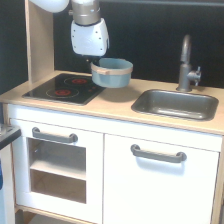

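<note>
A light blue-grey pan (111, 75) is at the right edge of the black stovetop (64, 90), looking slightly raised over the counter. Its rim is tan, and its handle side is by my gripper (96, 61). The white hand (89, 40) is above and left of the pan. My dark fingers are hard to make out against the dark wall, but the pan moves with the hand, so the gripper appears shut on it. Two reddish burner rings show on the stovetop, with nothing on them.
To the right, a dark sink (176, 104) with a tall faucet (186, 62) is set into the wooden counter (120, 112). Bare counter lies between stovetop and sink. Below are a windowed door (58, 135) and a white door (160, 185), both closed, with grey handles.
</note>
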